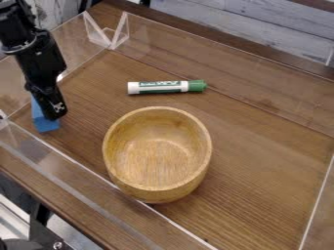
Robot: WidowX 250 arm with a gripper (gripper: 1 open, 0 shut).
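My black gripper [53, 105] is at the left edge of the view, just above a small blue object [43, 124] lying on the wooden table near the left side. The gripper looks shut; whether it touches the blue object is hard to tell. Part of the blue object is hidden under the fingers.
A round wooden bowl [156, 178] fills the lower middle. A white and green tube [163, 87] lies above it. The right half of the table [268, 156] is bare.
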